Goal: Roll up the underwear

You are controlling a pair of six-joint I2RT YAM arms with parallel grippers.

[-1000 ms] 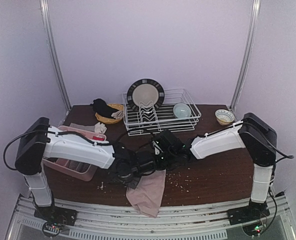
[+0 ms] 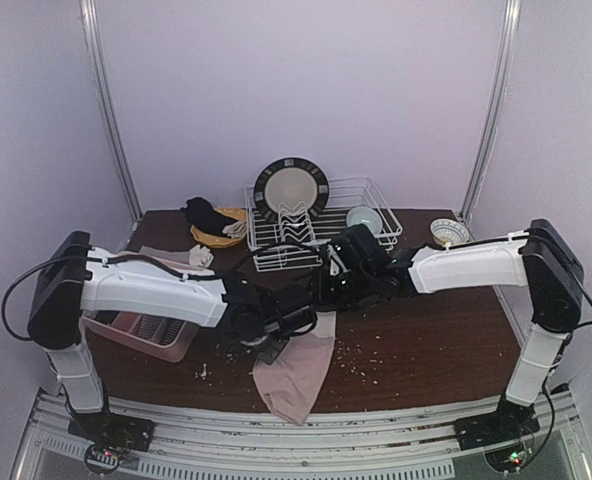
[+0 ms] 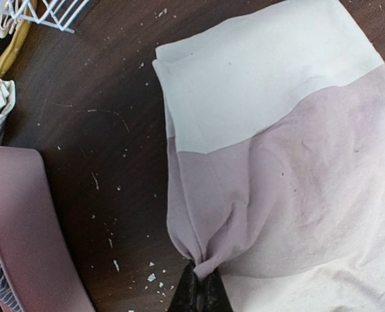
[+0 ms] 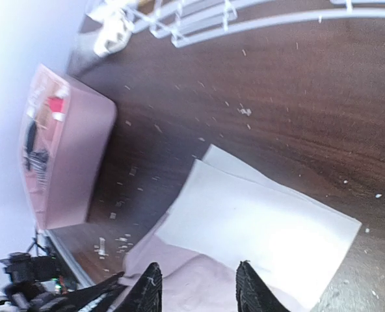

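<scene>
The pink underwear (image 2: 299, 375) with a white band lies flattened on the dark table, partly under both arms in the top view. In the left wrist view my left gripper is shut on a gathered fold at the edge of the underwear (image 3: 309, 149). My right gripper is over the cloth, fingers apart, with the underwear (image 4: 257, 221) visible between and beyond them. No fold shows caught between the right fingers. The arms hide part of the cloth from above.
A pink bin (image 2: 156, 340) with clothes stands at the left. Behind the arms is a white dish rack (image 2: 266, 262) with a plate (image 2: 291, 188) and bowl. A patterned bowl (image 2: 449, 233) sits at the back right. The front right part of the table is clear apart from crumbs.
The right arm has shifted toward the right, its gripper moving slightly right. The lower end of the underwear has moved a little toward the back and left. My left arm has moved a little up, toward the back and to the right.
</scene>
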